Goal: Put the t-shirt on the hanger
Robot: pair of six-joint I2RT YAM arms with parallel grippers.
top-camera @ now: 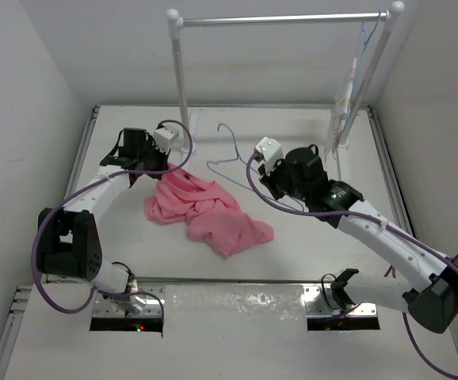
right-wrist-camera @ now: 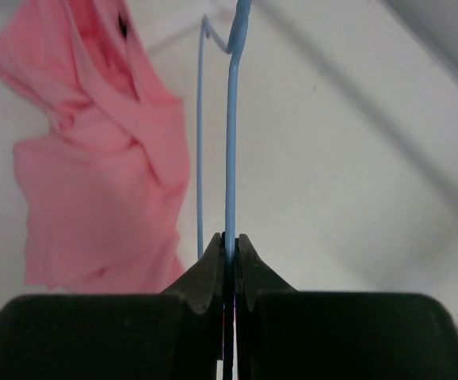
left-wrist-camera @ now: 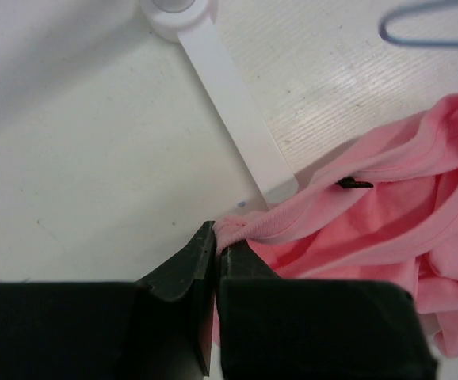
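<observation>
The pink t-shirt (top-camera: 209, 212) lies crumpled on the table, left of centre. My left gripper is shut on a bunched edge of it, and a fold of cloth (left-wrist-camera: 348, 170) stretches away from the fingertips to the right. A thin blue hanger (top-camera: 236, 149) is off the rail, its hook pointing to the back. My right gripper is shut on the blue wire (right-wrist-camera: 230, 150), which runs up from between the fingers. In the top view the hanger lies behind and to the right of the shirt; no contact between them shows.
A white rack with a horizontal rail (top-camera: 284, 20) spans the back. Another blue hanger (top-camera: 361, 47) with a light-coloured item (top-camera: 342, 103) hangs at its right end. The rack's left foot (left-wrist-camera: 237, 115) is close to my left gripper. Bare table shows at the front right.
</observation>
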